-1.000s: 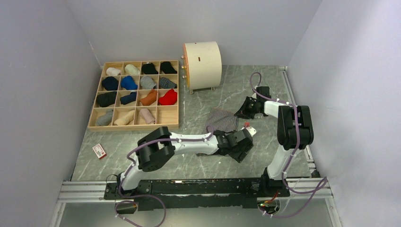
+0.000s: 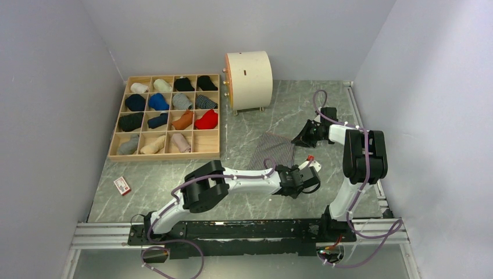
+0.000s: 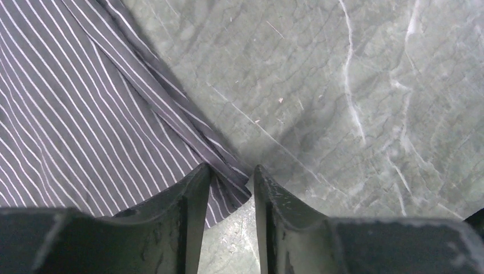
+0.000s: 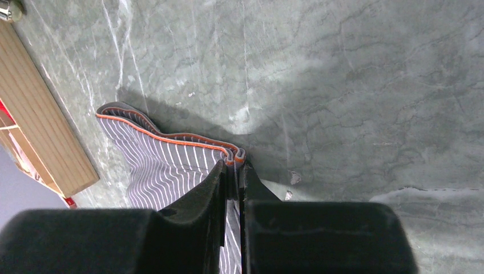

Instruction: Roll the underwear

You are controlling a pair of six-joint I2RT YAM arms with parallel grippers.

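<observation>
Grey striped underwear (image 2: 270, 151) lies on the marble tabletop, its right edge doubled into a narrow fold. The orange-trimmed waistband end (image 4: 160, 138) shows in the right wrist view, with my right gripper shut on its corner. My left gripper is at the other corner of the folded edge, its fingers partly apart around the cloth's tip; whether it grips the cloth is unclear. In the top view the left arm hides the near part of the underwear.
A wooden divider box (image 2: 205, 151) of rolled garments stands at the upper left. A white cylinder (image 2: 250, 81) stands behind, and a small red-and-white packet (image 2: 122, 186) lies left. Marble is clear around the cloth's right.
Both grippers have shifted slightly right since a second ago, the left more so. The cloth's right edge has moved a little right with them.
</observation>
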